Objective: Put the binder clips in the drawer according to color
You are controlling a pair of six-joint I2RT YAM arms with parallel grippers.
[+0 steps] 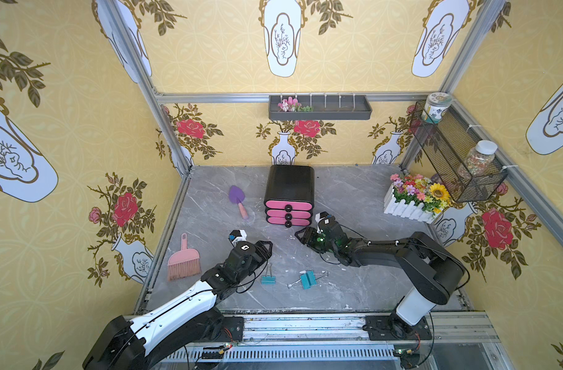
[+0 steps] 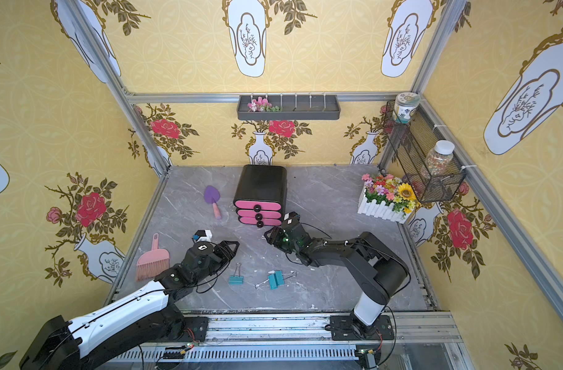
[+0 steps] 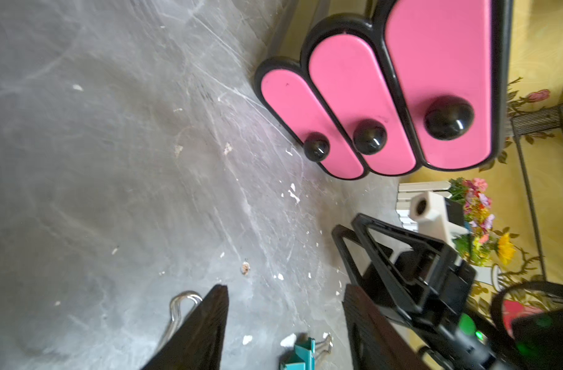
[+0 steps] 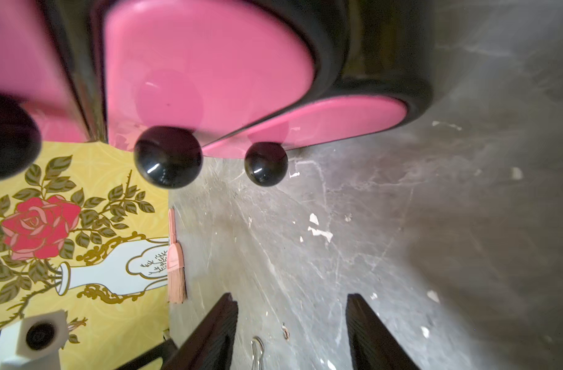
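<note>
The black cabinet (image 1: 290, 183) has three pink-fronted drawers (image 3: 346, 80) with round black knobs, all closed. Two teal binder clips lie on the table in front: one clip (image 1: 268, 279) near the left arm, the other clip (image 1: 308, 279) to its right with wire handles spread sideways. My left gripper is over the table front-left of the cabinet, fingers parted and empty. Near the cabinet's front right, my right gripper faces the knobs (image 4: 266, 164); its fingers stand apart with nothing between them. No clip of another color shows.
A purple trowel (image 1: 237, 196) lies left of the cabinet, and a pink brush (image 1: 183, 261) is at the left edge. The flower box (image 1: 411, 206) and wire basket (image 1: 454, 148) occupy the right side. Both grippers are close together.
</note>
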